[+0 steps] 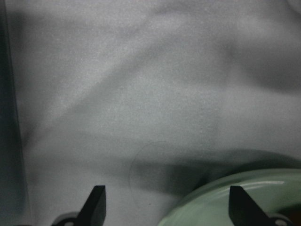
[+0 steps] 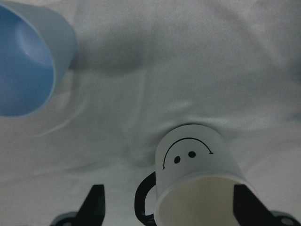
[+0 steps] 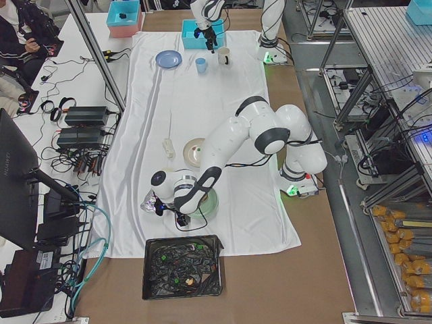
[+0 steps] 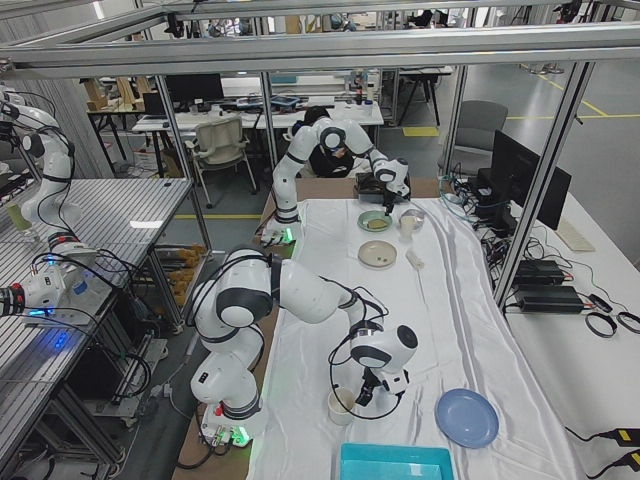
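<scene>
My left gripper is open over white cloth at the edge of the green plate [image 1: 202, 212], which holds a yellow item [image 4: 375, 224]. A foil object [image 3: 147, 202] lies beside it. My right gripper is open over a white smiley mug [image 2: 188, 160] with a black handle; its right finger overlaps the mug's rim in that wrist view. A blue cup [image 2: 56, 42] stands beside the mug.
A blue plate [image 4: 467, 418] and a turquoise bin [image 4: 395, 465] are near the right arm. A beige plate [image 4: 377, 255] lies mid-table. A black tray [image 3: 182, 290] sits beyond the cloth's edge.
</scene>
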